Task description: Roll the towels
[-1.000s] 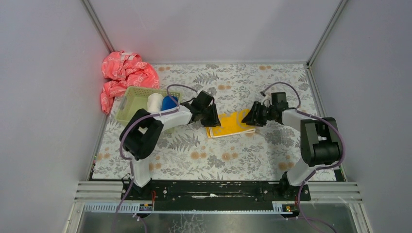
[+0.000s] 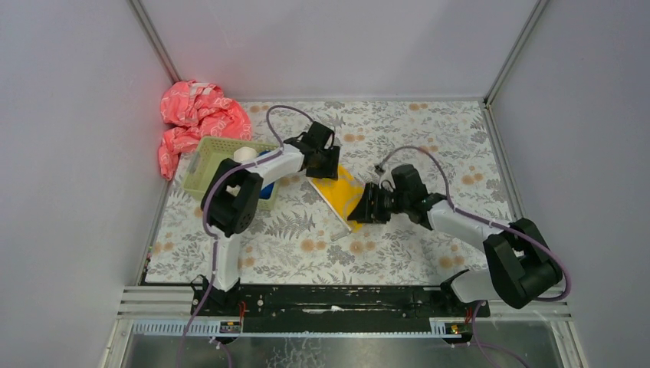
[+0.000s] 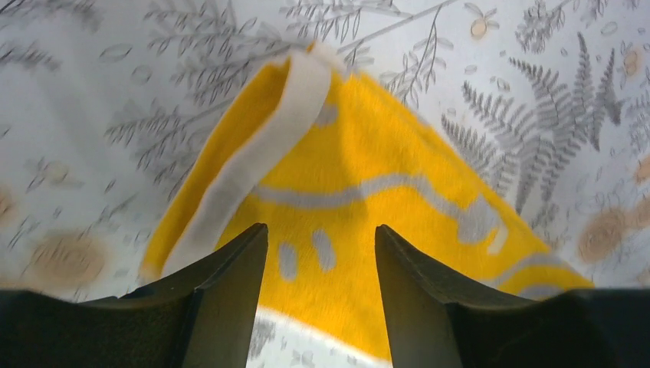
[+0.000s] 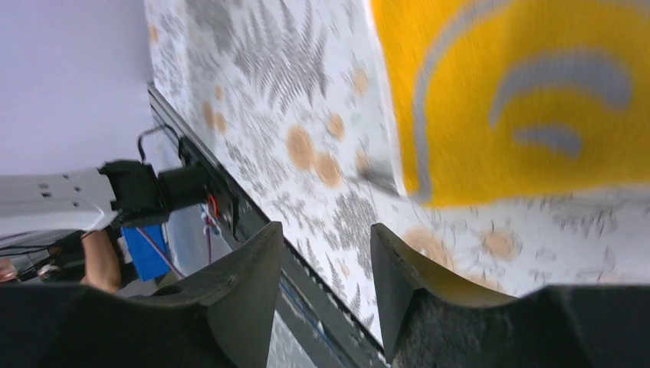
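Note:
A yellow towel (image 2: 337, 193) with grey marks lies folded and slanting on the patterned table, its pale edge facing the front left. In the left wrist view the towel (image 3: 360, 184) spreads beneath my left gripper, whose fingers stand part open with nothing gripped between them. My right gripper is open over the towel's near end, and nothing shows between its fingers. One end of the towel (image 4: 490, 115) lies flat beyond those fingertips. From above, both grippers hide parts of the towel, so contact with it is hard to tell.
At the left stands a green basket (image 2: 201, 167) holding a white roll (image 2: 245, 155) and a blue roll (image 2: 267, 192), partly behind my left arm. A crumpled coral cloth (image 2: 203, 119) lies behind it. The front middle of the table (image 2: 306, 257) is clear.
The towel has turned from lying crosswise to a slant, its right end now nearer the front. My right gripper moved left and forward; my left gripper shifted slightly back.

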